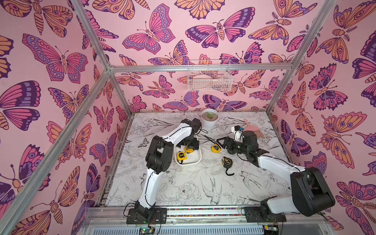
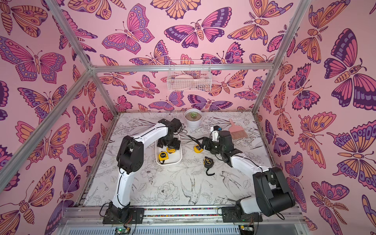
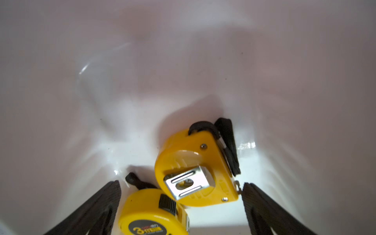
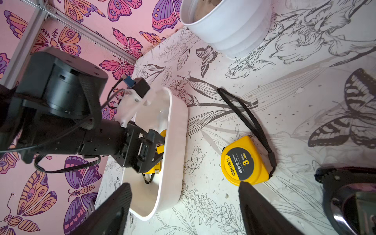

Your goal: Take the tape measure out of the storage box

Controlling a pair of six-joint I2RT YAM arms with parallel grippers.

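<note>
Two yellow tape measures lie in the white storage box [image 1: 189, 163]. In the left wrist view, one tape measure [image 3: 192, 172] shows its metal clip upward and a black strap; the other tape measure [image 3: 152, 215], marked 3m, touches its lower left side. My left gripper points down into the box, open, its fingers on either side of the two tape measures and nothing gripped. A third yellow tape measure [image 4: 242, 162] lies on the table right of the box. My right gripper is open and empty, above the table near that one.
A black tape measure [image 1: 226, 162] with its strap lies on the table right of the box. A white plant pot [image 1: 210, 119] stands behind, and a pink hand brush [image 1: 254, 130] is at the back right. The front table area is clear.
</note>
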